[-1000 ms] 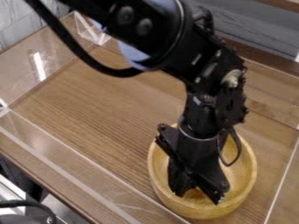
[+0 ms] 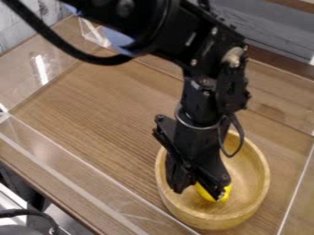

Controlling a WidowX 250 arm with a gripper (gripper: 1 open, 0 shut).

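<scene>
My black gripper [image 2: 196,174] reaches down into a round wooden bowl [image 2: 252,170] at the lower right of the view. A yellow object [image 2: 218,193] lies in the bowl, partly hidden behind the fingers. The gripper looks shut, and I cannot see anything held between its fingertips.
The wooden counter [image 2: 86,110] is clear to the left of the bowl. A blue part of the arm is at the back. Clear plastic edging runs along the left and front, and a dark cable lies at the lower left corner.
My gripper has risen slightly and shifted up and back within the bowl, so more of the yellow object and of the bowl's inside shows.
</scene>
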